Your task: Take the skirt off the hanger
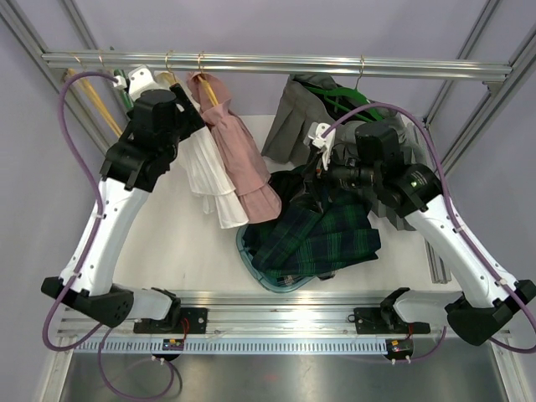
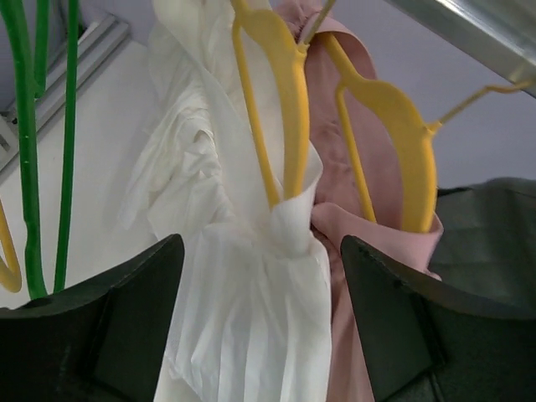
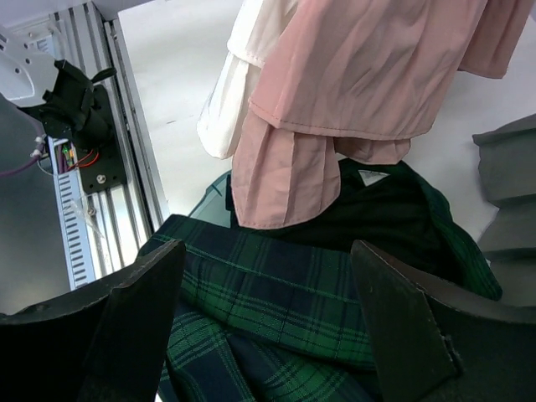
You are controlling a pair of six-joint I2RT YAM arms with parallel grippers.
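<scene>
A white pleated skirt (image 1: pixel 207 167) and a pink skirt (image 1: pixel 239 155) hang on yellow hangers (image 2: pixel 293 109) from the metal rail (image 1: pixel 276 63). My left gripper (image 1: pixel 180 105) is up at the rail beside the white skirt. In the left wrist view its dark fingers (image 2: pixel 109 335) stand apart around the white fabric, low in the frame. My right gripper (image 1: pixel 310 188) is open over dark green plaid fabric (image 1: pixel 314 243), pointing toward the lower hems of the pink and white skirts.
A grey pleated skirt (image 1: pixel 293 117) on a green hanger hangs at the right. Bare yellow and green hangers hang at the left. The plaid fabric lies in a light blue basket (image 1: pixel 260 275) on the white floor panel.
</scene>
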